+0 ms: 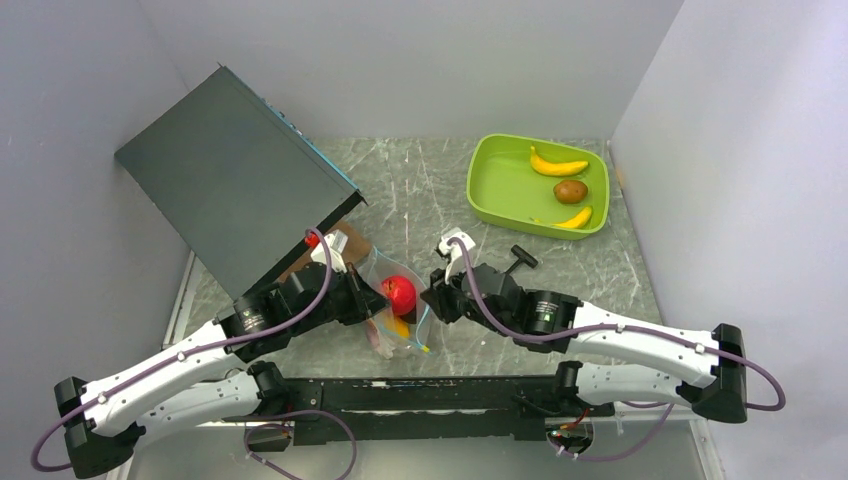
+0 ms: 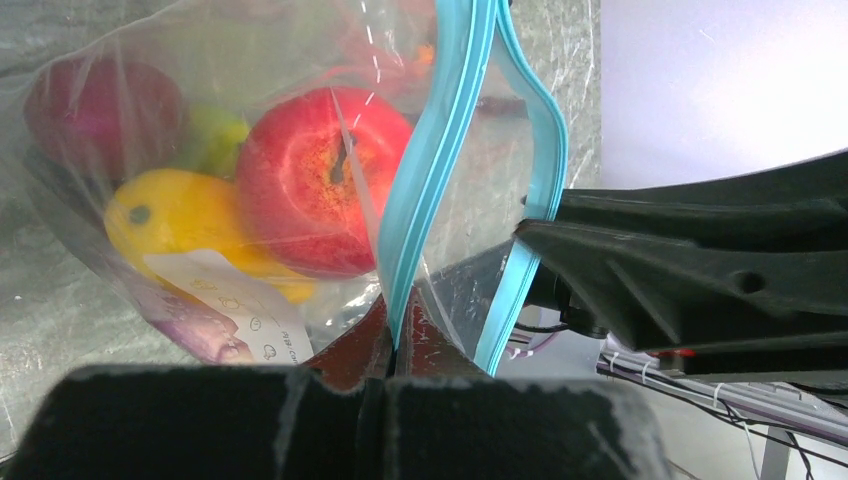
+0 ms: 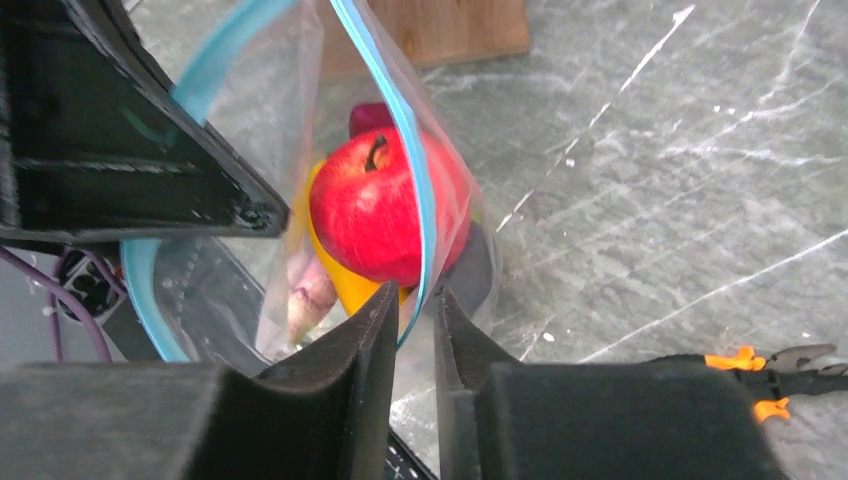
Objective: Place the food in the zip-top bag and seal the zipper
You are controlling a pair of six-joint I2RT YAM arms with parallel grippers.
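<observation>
The clear zip top bag (image 2: pixel 230 250) with a blue zip strip (image 2: pixel 432 165) holds a red apple (image 2: pixel 310 180), a yellow fruit (image 2: pixel 175 215) and a dark red item (image 2: pixel 100 115). Its mouth gapes open. Pinching one side of the rim, my left gripper is shut, the zip strip running down between its fingertips. On the opposite side, my right gripper is part open, with a narrow gap. The zip edge (image 3: pixel 424 215) passes down into that gap, one finger on either side. In the top view the grippers face each other across the bag.
A green tray (image 1: pixel 490 215) with two bananas and a brown fruit stands at the back right. A dark grey box (image 1: pixel 240 170) fills the left side. A black-and-orange tool (image 3: pixel 750 375) lies right of the bag. Bare counter (image 1: pixel 420 200) shows behind it.
</observation>
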